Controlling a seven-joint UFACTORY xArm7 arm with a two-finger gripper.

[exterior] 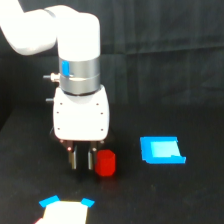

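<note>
A small red object [105, 163] sits on the dark table, just right of my gripper [82, 160]. Its outline looks blocky, and whether it stands upright or lies on its side is unclear. The gripper points down under its white housing, with its two dark fingers apart and a gap showing between them. No object shows in that gap. The right finger [92, 158] is close to the red object's left edge; whether they touch cannot be told.
A light blue square edged with blue tape [162, 149] lies to the right. Near the front left is a pale sheet [65, 213] with blue tape at its corners. The table between the red object and the blue square and to the right looks clear.
</note>
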